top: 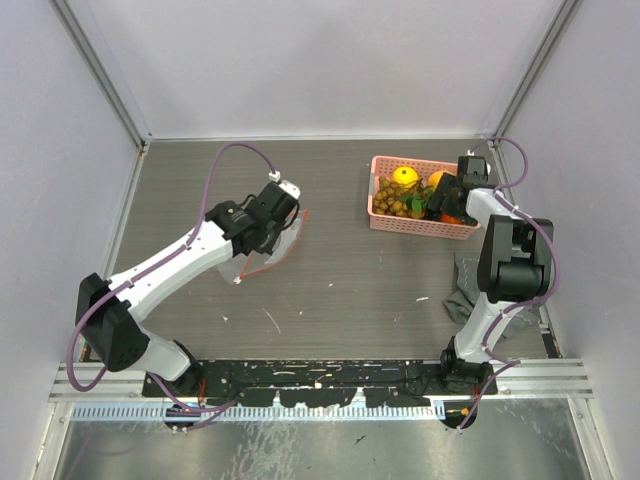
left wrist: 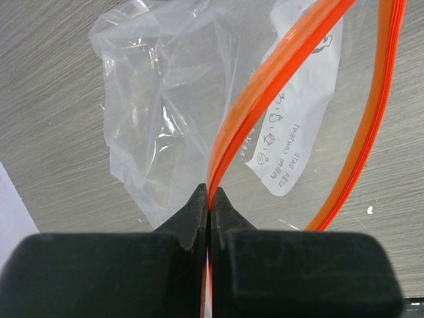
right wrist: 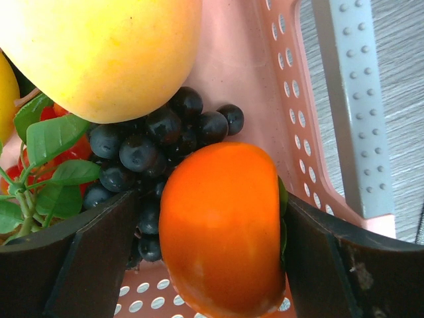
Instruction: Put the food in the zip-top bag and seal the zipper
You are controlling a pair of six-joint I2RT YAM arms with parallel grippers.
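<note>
A clear zip top bag (left wrist: 179,112) with an orange zipper rim (left wrist: 265,83) lies on the table at the left. My left gripper is shut on one side of that rim, and the bag's mouth gapes to the right of it. In the pink basket (top: 420,225) are an orange fruit (right wrist: 222,225), dark grapes (right wrist: 142,149), a large yellow fruit (right wrist: 106,53), leafy red fruit (right wrist: 63,159) and brown-green round fruit (top: 388,197). My right gripper is open inside the basket, its fingers on either side of the orange fruit.
A grey cloth (top: 465,290) lies on the table below the basket, close to the right arm. A yellow fruit (top: 405,175) sits at the basket's back. Bare table separates bag and basket.
</note>
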